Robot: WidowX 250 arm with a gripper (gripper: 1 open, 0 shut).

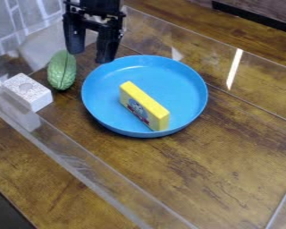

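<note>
My black gripper [90, 45] hangs at the top left, open, above and just right of a green corn-husk-like oblong object [62, 70]. A blue plate [175, 85] sits in the middle, holding a yellow box [146, 106] with a small picture on its side.
A white block [26, 91] lies at the left edge beside a pale, partly see-through band. The wooden table [211, 174] is clear at the right and front. A wall occupies the top left corner.
</note>
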